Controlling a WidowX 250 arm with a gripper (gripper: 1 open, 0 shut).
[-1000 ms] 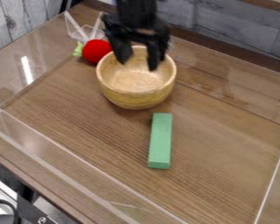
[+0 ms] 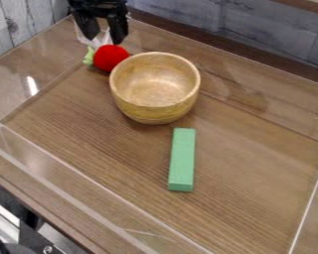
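The black gripper (image 2: 102, 20) is at the top edge, above a red round object (image 2: 111, 59) with a small green top, probably a strawberry or tomato, beside a whitish item (image 2: 92, 42). Its fingers are small and dark; whether anything is between them is hard to tell. A wooden bowl (image 2: 154, 91) sits just right of the red object, empty. A green bar (image 2: 182, 159) lies on the lower middle of the table.
The wooden table (image 2: 254, 179) is mostly clear at the right and lower left. A grey wall or ledge (image 2: 268, 20) borders the back right.
The gripper has moved up and left, away from above the bowl to the back left. The bowl, red object and green bar look unmoved.
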